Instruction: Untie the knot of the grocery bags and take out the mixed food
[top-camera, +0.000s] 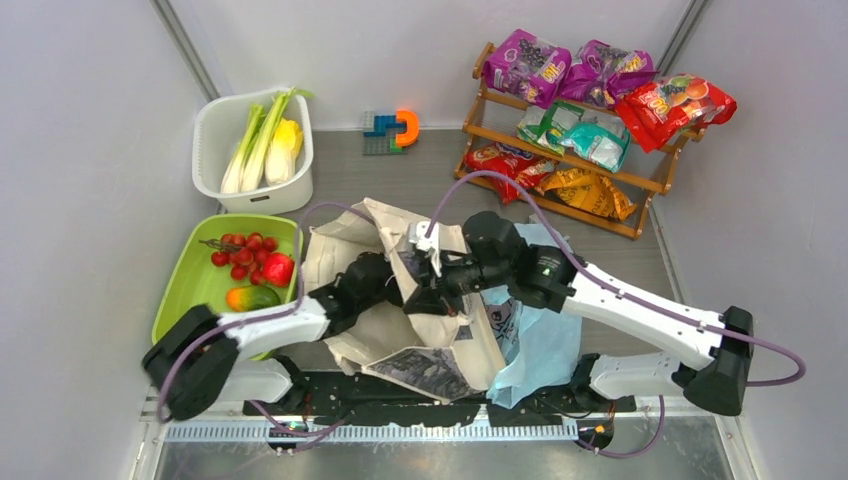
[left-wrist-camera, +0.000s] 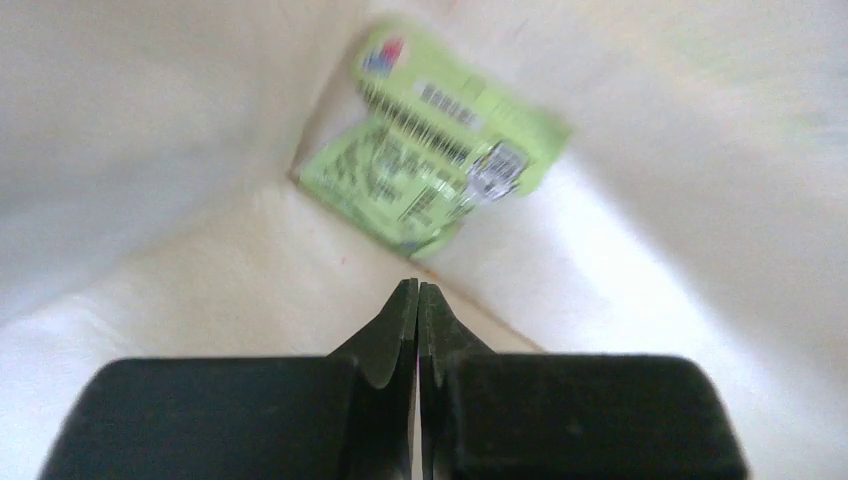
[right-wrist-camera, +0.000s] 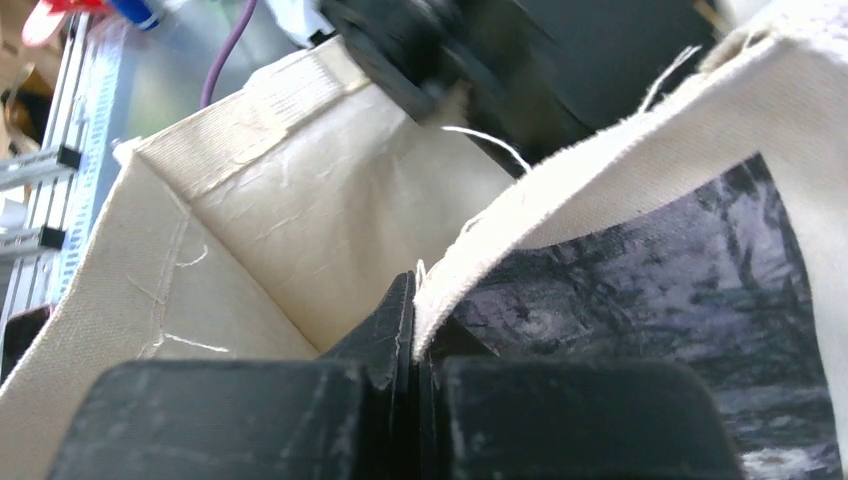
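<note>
A cream canvas grocery bag lies in the middle in the top view, its mouth spread. My left gripper is inside it, shut with nothing visible between its fingers, facing cream inner walls and a green printed label. No food shows in that wrist view. My right gripper is shut on the bag's frayed rim, beside a dark printed patch. A light blue bag lies just right of the cream one, partly under my right arm.
A green tray of vegetables and fruit sits at left, a white basket of celery and cabbage behind it. A wooden rack of snack bags stands back right, small plastic bricks at back centre. Grey floor shows between them.
</note>
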